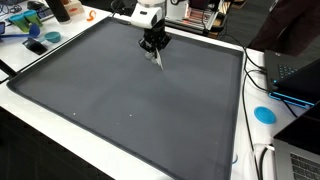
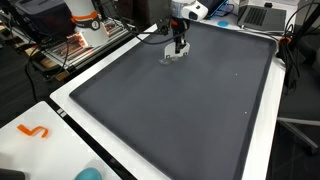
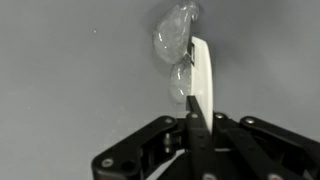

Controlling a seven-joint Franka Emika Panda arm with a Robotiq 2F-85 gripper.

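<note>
My gripper is shut on a thin white piece (image 3: 202, 72), which shows nearly edge-on in the wrist view. Beside and beyond it are clear, shiny plastic lumps (image 3: 174, 32); whether they are joined to the white piece is unclear. In exterior view 2, the white piece (image 2: 177, 51) shows its broad face below the gripper (image 2: 180, 42), close to the grey mat, with clear plastic (image 2: 165, 62) beside it. Exterior view 1 has the gripper (image 1: 155, 46) near the mat's far edge, the white piece (image 1: 159, 60) a narrow sliver beneath.
Most of the dark grey mat (image 1: 130, 100) is bare. A blue round lid (image 1: 265, 115) and laptops (image 1: 298, 162) stand off its right side. Small items, including a dark teal cup (image 1: 52, 37), lie beyond the left corner. An orange piece (image 2: 33, 131) rests on the white table.
</note>
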